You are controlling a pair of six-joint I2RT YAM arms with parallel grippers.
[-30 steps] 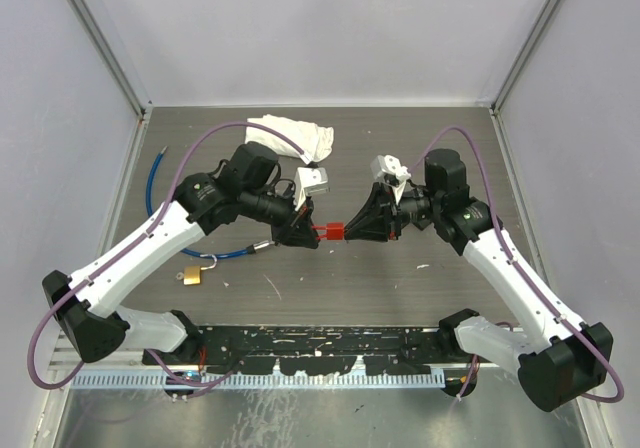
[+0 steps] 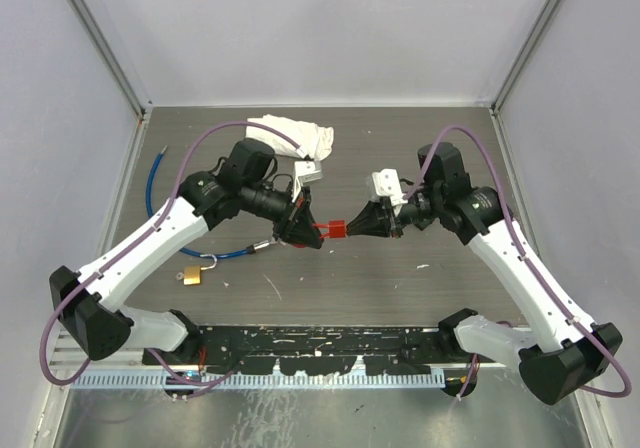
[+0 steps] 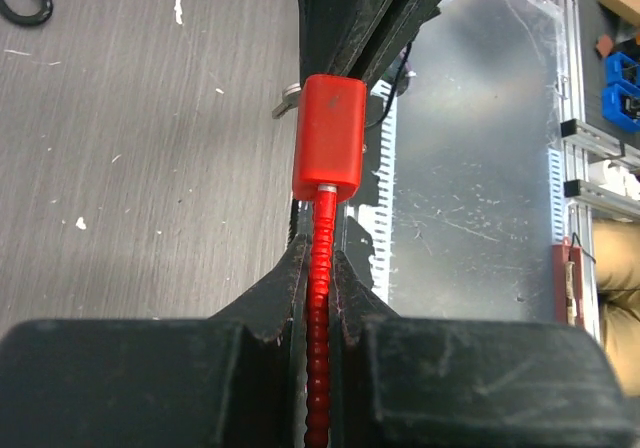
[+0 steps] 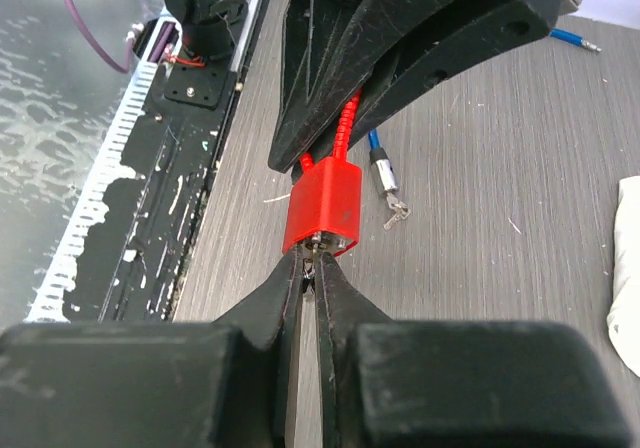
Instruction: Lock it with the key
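Note:
A red padlock [image 2: 337, 229] hangs in the air between the arms. My left gripper is shut on its thin red shackle [image 3: 319, 318], and the lock body [image 3: 330, 133] points away from it. At the body's far end stands my right gripper, its fingertips close together around the keyhole end. A small silver key [image 4: 308, 290] shows between those fingers, with a narrow strip of floor visible behind. In the left wrist view the key [image 3: 287, 101] sticks out sideways beside the right fingers. Whether they grip it firmly cannot be made out.
A blue cable [image 2: 152, 183] lies on the left, with a brass padlock [image 2: 192, 276] near it. A white cloth [image 2: 300, 133] rests at the back. Most of the grey table [image 2: 400, 288] in front is bare.
My right gripper has rolled about its own axis, its white camera part tipping leftward. My left gripper and the red padlock have shifted slightly, the lock a touch to the right and toward the back.

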